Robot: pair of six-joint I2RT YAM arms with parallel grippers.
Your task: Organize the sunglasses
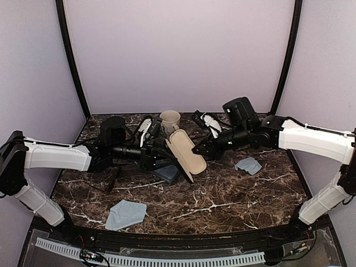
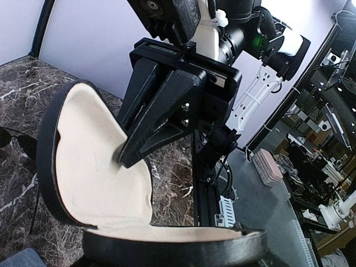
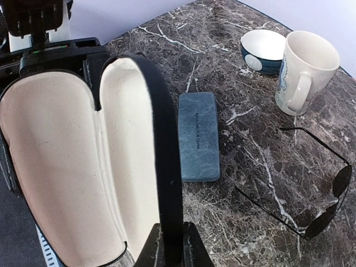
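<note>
An opened black glasses case [image 1: 192,153] with cream lining is held above the table between my arms. In the top view my left gripper [image 1: 166,154] has hold of one half from the left; its fingertips are largely hidden by the case. My right gripper is shut on the edge of the other half, the black lid [image 3: 164,144]. The case interior [image 2: 94,161] looks empty. Dark sunglasses [image 3: 321,222] with temples spread lie on the table at the right wrist view's right. A closed blue-grey case [image 3: 199,139] lies beside them.
A white mug [image 3: 306,72] and a small blue-and-white bowl [image 3: 262,50] stand at the back. Grey-blue cloths lie at the front left [image 1: 126,215] and right [image 1: 248,165]. The table's front middle is clear.
</note>
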